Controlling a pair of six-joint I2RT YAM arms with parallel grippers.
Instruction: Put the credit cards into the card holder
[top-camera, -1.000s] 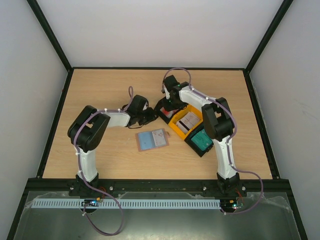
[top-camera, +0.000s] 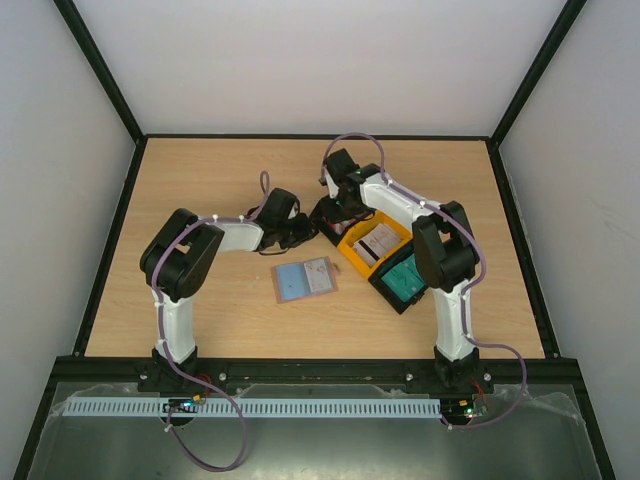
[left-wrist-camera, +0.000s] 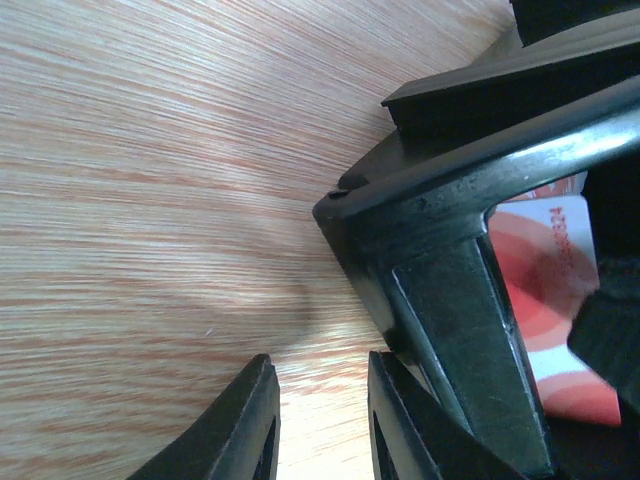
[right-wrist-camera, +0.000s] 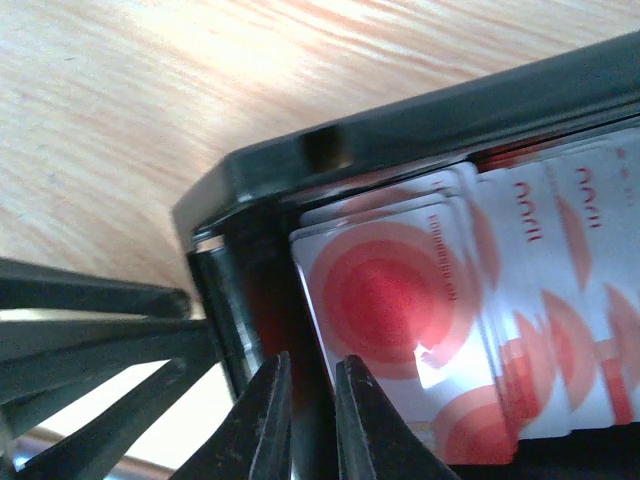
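Note:
An open card holder (top-camera: 292, 283) lies flat on the table, blue on its left half, with a pale patterned piece in its right half. Red-and-white cards (right-wrist-camera: 385, 295) stand stacked in the black end compartment (left-wrist-camera: 440, 195) of a box. My right gripper hangs over this compartment with a narrow gap between its fingers, close to the end wall and the front card's edge; no card clearly shows gripped. Outside the box, at the same end wall, is my left gripper. Bare wood shows between its tips, one finger near the box corner.
The box runs diagonally: a yellow middle section (top-camera: 358, 264) holds pale and dark cards, and a black section (top-camera: 378, 283) at the near end holds green ones (top-camera: 404, 280). The table is clear at the left and along the front.
My right gripper and forearm have shifted slightly over the black compartment, covering more of the red cards in the top view. The left arm has barely moved; box and card holder stay put.

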